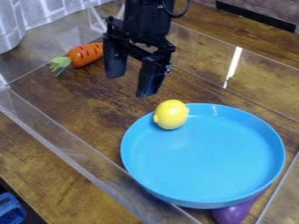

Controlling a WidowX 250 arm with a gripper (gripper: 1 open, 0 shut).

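My black gripper (132, 70) hangs over the wooden surface at the upper middle, its two dark fingers spread apart and nothing visible between them. Below and right of it a yellow lemon (170, 115) rests in a light blue plate (205, 162), near its upper left part. An orange carrot (84, 54) with a green top lies left of the gripper.
A purple object (233, 213) lies partly under the plate's lower right edge. A clear wall or edge runs along the lower left, and a white object (10, 22) stands at the top left. The wood right of the gripper is clear.
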